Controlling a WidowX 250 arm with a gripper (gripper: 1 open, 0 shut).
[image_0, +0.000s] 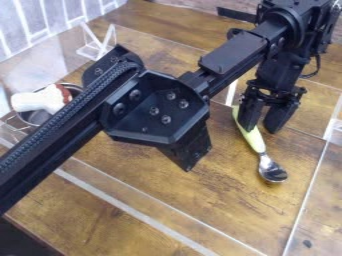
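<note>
My black gripper (263, 115) hangs at the right of the view, low over the wooden tabletop, its fingers open around the upper part of a spoon. The spoon has a pale yellow-green handle (251, 136) and a shiny metal bowl (273, 172) pointing toward the front. Whether the fingers touch the handle cannot be told.
At the left, a white object (40, 100) rests in a metal pot (24, 123), partly behind my arm (60, 130). Clear plastic edges and strips run along the table's back and sides. The front middle of the table (160, 205) is bare.
</note>
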